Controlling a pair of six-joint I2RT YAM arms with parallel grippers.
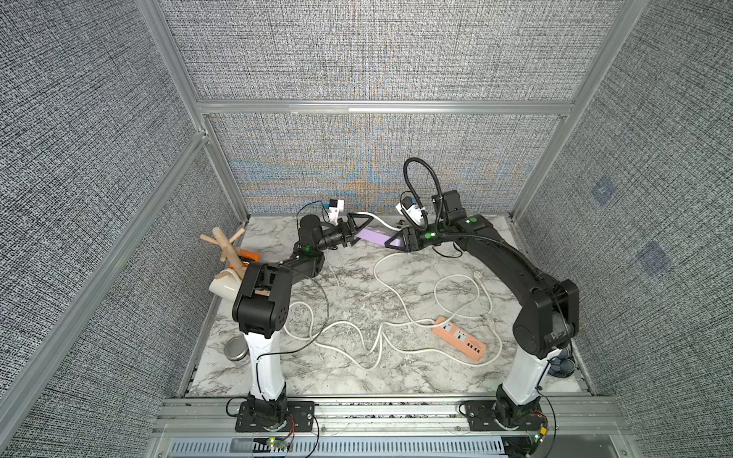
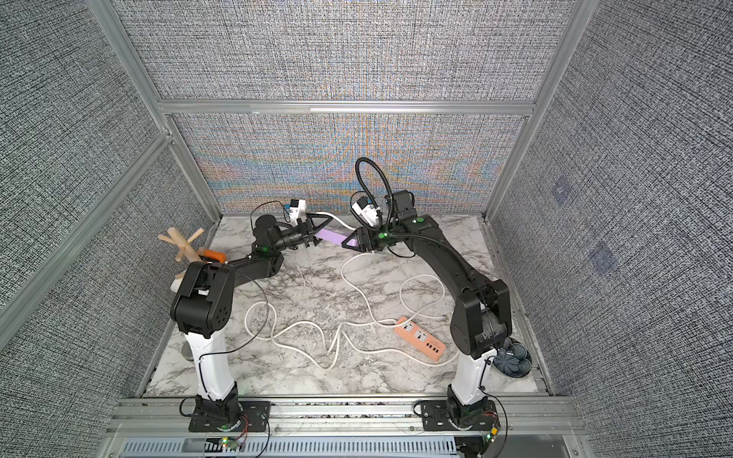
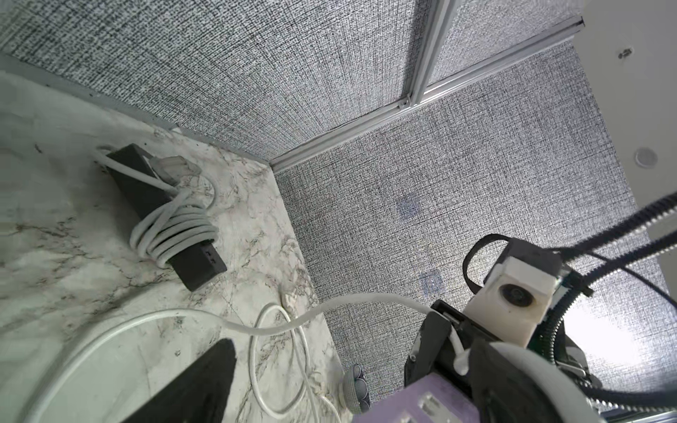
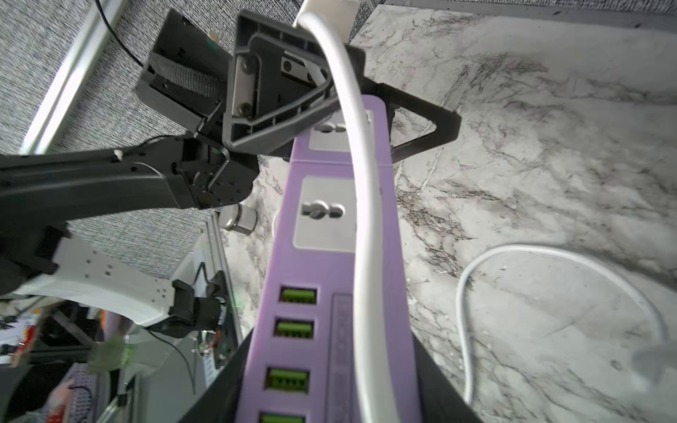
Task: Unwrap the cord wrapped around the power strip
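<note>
A purple power strip (image 4: 328, 261) is held up near the back, with my right gripper (image 1: 394, 238) shut on one end. A white cord (image 4: 366, 275) runs along its length. My left gripper (image 2: 319, 226) stands open at the other end; the strip's end and cord show between its blurred fingers in the left wrist view. The loose white cord (image 4: 507, 250) lies on the table below.
A dark adapter wrapped in cord (image 3: 197, 264) lies at the back. A pink power strip (image 1: 458, 339) and looped cords are at front right. Wooden pieces (image 1: 229, 248), a white cup and a metal tin (image 1: 236, 347) sit left.
</note>
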